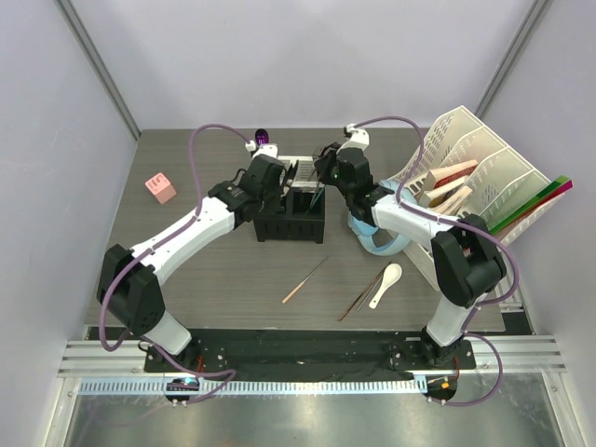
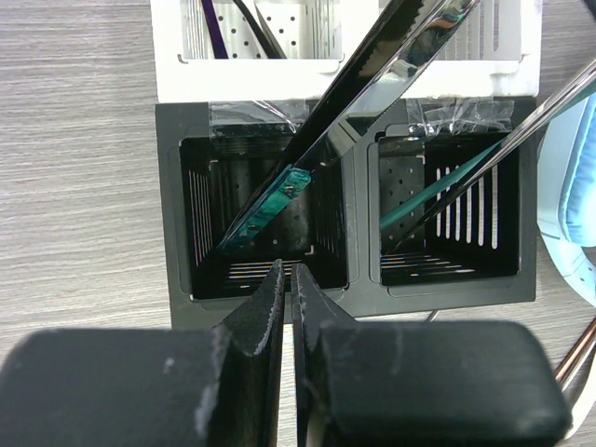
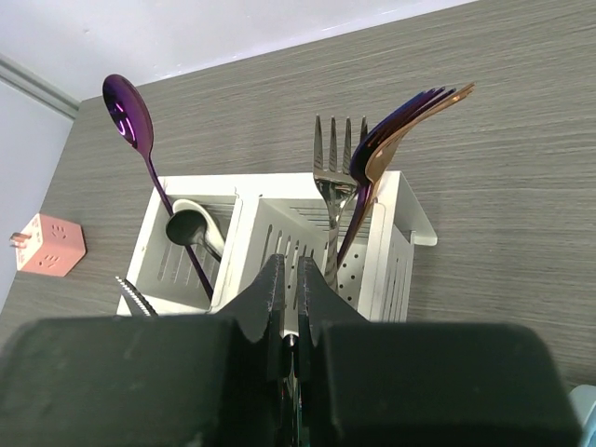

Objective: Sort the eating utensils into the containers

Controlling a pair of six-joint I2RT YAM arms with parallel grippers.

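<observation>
A black two-compartment container (image 2: 346,233) and a white caddy (image 3: 389,279) behind it hold utensils. Large steel-and-black blades (image 2: 391,56) and teal-ended pieces stand slanted in the black compartments. The white caddy holds purple spoons (image 3: 128,112), a steel fork (image 3: 332,186) and copper utensils. My left gripper is over the black container's front, fingertips close together; its exact opening is unclear. My right gripper, above the containers, is shut on a thin metal utensil, mostly hidden below its fingers. Chopsticks (image 1: 361,296), a white spoon (image 1: 386,282) and a wooden-handled stick (image 1: 304,279) lie in front.
A large white rack (image 1: 494,149) of boards fills the right. A light blue ring-shaped object (image 1: 386,247) lies right of the container. A pink block (image 1: 160,187) sits at left; the table's front-left is clear.
</observation>
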